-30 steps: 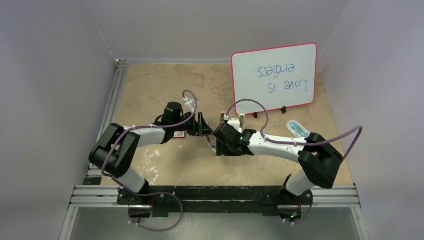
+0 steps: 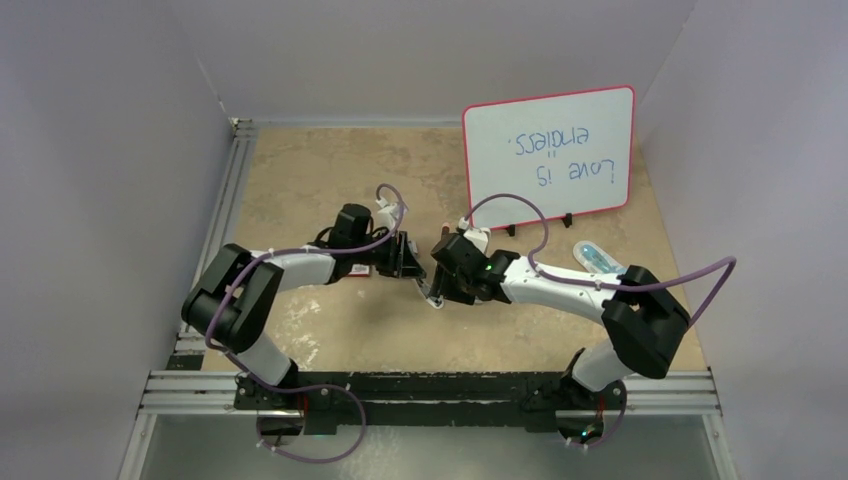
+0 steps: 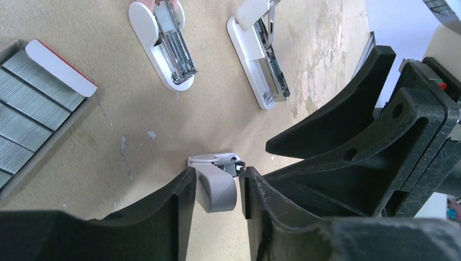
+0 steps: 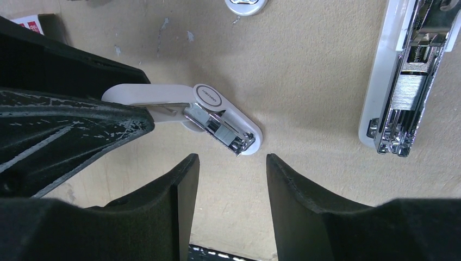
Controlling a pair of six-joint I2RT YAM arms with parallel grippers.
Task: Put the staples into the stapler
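Observation:
A small white stapler [image 4: 209, 100] lies opened on the table, its magazine exposed with short silver pieces [image 4: 224, 134] that look like staples in the channel. My left gripper has its fingers either side of the raised white cover [image 3: 217, 187]. A narrow gap shows beside the right finger, so it looks slightly open. My right gripper is open just in front of the stapler's magazine end, nothing between its fingers. At the left wrist view's left edge, silver staple strips [image 3: 32, 103] fill an open box.
Two more opened staplers stand behind: one with a pinkish handle [image 3: 163, 46], one white [image 3: 250, 54]. A whiteboard [image 2: 550, 150] rises at the back right, with a pale blue-and-white item [image 2: 598, 257] before it. The front table area is clear.
My right gripper has shifted slightly left and turned toward the small stapler over the last second. The left gripper has made only a small movement near the stapler's other end.

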